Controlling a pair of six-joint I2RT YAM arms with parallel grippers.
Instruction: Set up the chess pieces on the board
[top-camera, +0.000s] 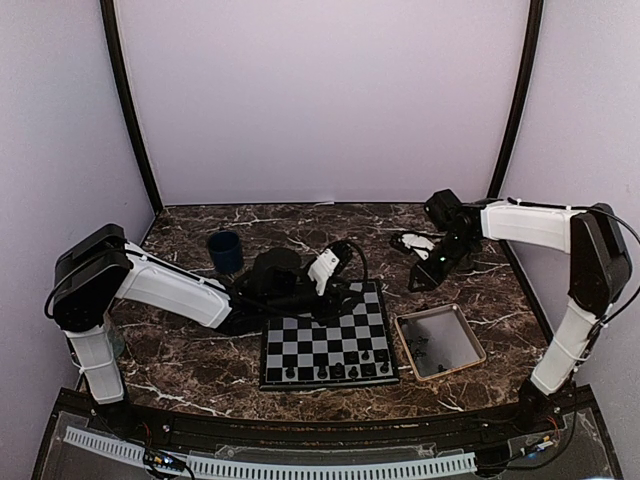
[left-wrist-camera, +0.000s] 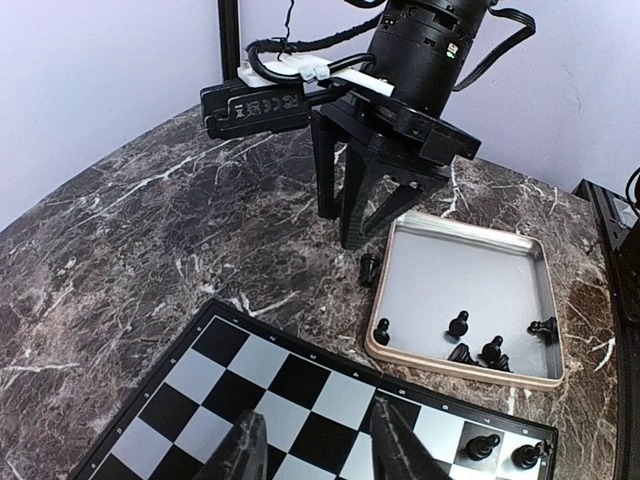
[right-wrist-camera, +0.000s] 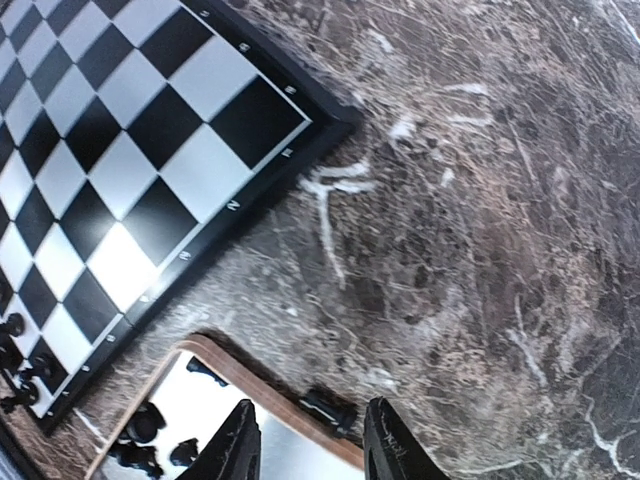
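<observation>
The checkered board (top-camera: 312, 350) lies mid-table, with several dark pieces (top-camera: 322, 372) along its near rows. Over its far part hovers my left gripper (top-camera: 345, 303); its fingers (left-wrist-camera: 248, 447) are apart with nothing visible between them. My right gripper (top-camera: 424, 280) is above the table behind the tray, its fingers (right-wrist-camera: 242, 445) also spread and empty. Several dark pieces (left-wrist-camera: 458, 324) are inside the tray (top-camera: 480, 340). One dark piece lies on the table just outside the tray's rim; the left wrist view shows this piece (left-wrist-camera: 369, 268) below the right gripper.
The tray stands close to the board's right edge. A dark blue cup (top-camera: 225, 252) is at the back left. Bare marble table (top-camera: 330, 225) stretches behind the board. The left arm covers the board's far-left part in the top view.
</observation>
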